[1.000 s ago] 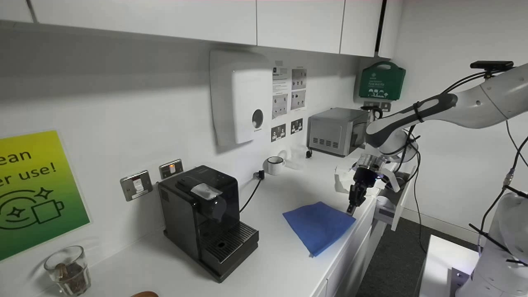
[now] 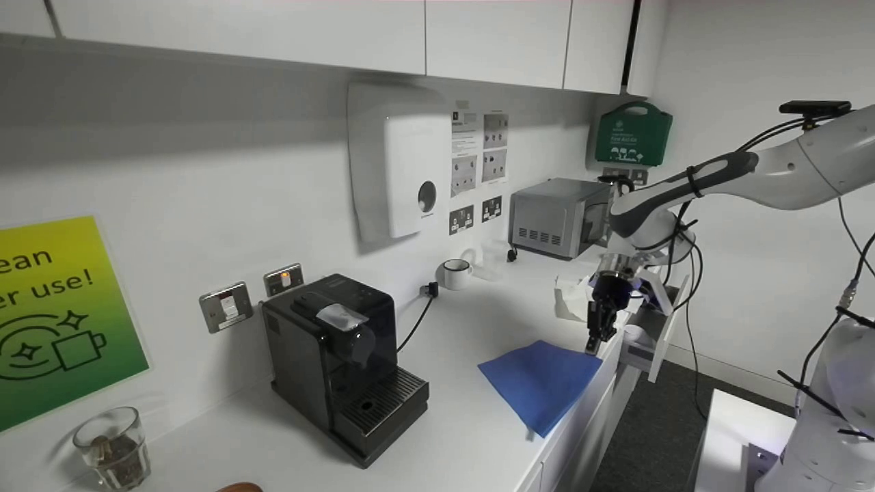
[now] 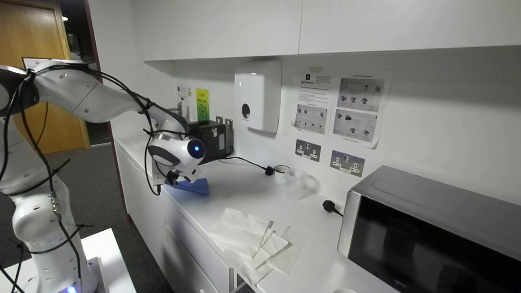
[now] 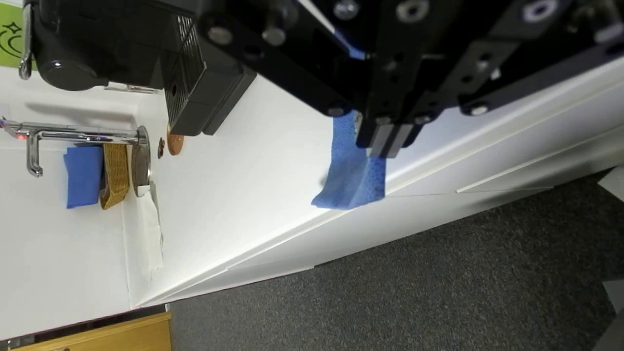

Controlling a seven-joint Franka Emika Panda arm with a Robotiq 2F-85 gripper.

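A blue cloth (image 2: pixel 537 385) lies spread on the white worktop near its front edge, to the right of the coffee machine. At the cloth's far right corner is my gripper (image 2: pixel 593 348), pointing down with its fingers shut on that corner. In the wrist view, the gripper has its fingers together, and the cloth (image 4: pixel 354 181) shows behind and below their tips. How much fabric sits between them is hidden. Exterior view 2 shows only part of the cloth (image 3: pixel 196 186), since the arm and gripper cover the rest there.
Left of the cloth stands a black coffee machine (image 2: pixel 340 361). A white mug (image 2: pixel 456 274) is against the wall, with a microwave (image 2: pixel 558 217) beyond. White papers (image 3: pixel 251 239) lie near an open drawer (image 2: pixel 648 328). Between cloth and wall there is a black cable.
My gripper has shifted slightly right in exterior view 1, towards the worktop's front edge. The blue cloth has slid the same way with it, its near corner moving right and down.
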